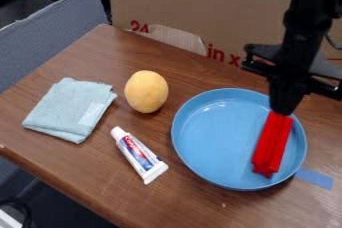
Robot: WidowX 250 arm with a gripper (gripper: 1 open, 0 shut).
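Note:
A red bar-shaped object [273, 143] lies on the right side of a blue plate [209, 140]. My black gripper [285, 97] is above the upper end of the red object and the plate's back edge, at the right of the view. Its fingertips are dark and close together, so whether it holds anything or how far it is open is unclear.
A yellow oval object [146, 91], a toothpaste tube [138, 154] and a folded pale blue cloth [68, 108] lie left of the plate. A cardboard box [178, 7] stands behind. A blue tape strip is at the front right.

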